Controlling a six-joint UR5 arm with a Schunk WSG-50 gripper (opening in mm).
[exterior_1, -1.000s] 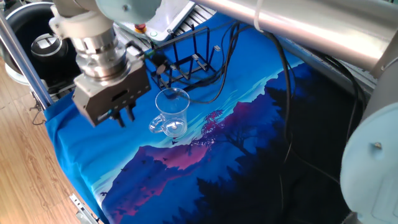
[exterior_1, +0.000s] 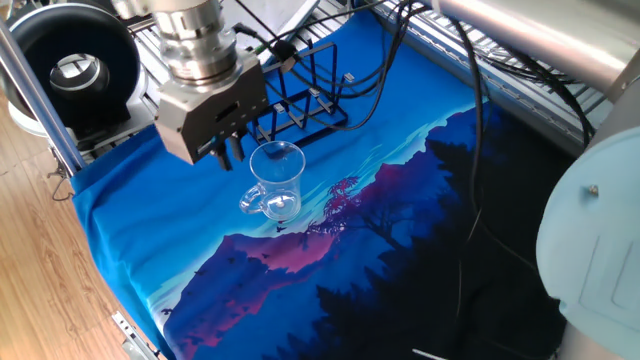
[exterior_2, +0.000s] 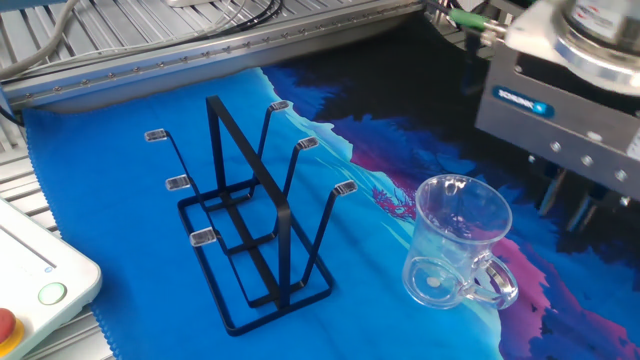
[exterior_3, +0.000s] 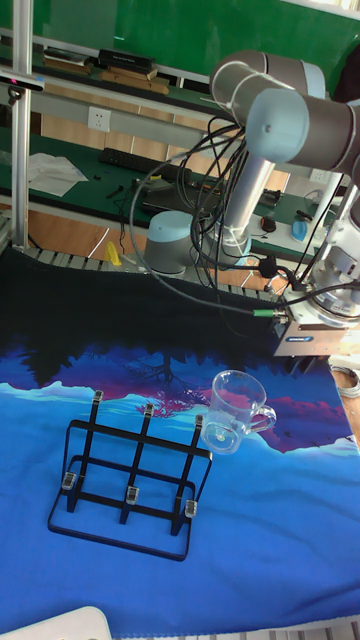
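Note:
A clear glass mug (exterior_1: 277, 183) stands upright on the blue printed cloth, its handle toward the lower left in exterior view 1. In exterior view 2 the mug (exterior_2: 455, 240) is right of the black wire rack (exterior_2: 285, 235). My gripper (exterior_1: 230, 156) hangs above the cloth, just up and left of the mug in exterior view 1 and apart from it. Two short dark fingers point down with a gap between them, open and empty. Exterior view 2 shows the gripper (exterior_2: 566, 205) at the right edge; in exterior view 3 its fingertips are hard to make out.
The rack (exterior_3: 128, 485) stands empty close beside the mug, its prongs tipped with clear caps. Loose black cables (exterior_1: 385, 75) hang from the arm near the rack. A white box with a red button (exterior_2: 30, 290) lies left of the rack. Much of the cloth (exterior_1: 400, 270) is clear.
In exterior view 1 my gripper has moved right and upward in the picture, closer to the rack's side of the mug. The cables shifted with the arm. Mug and rack have stayed put.

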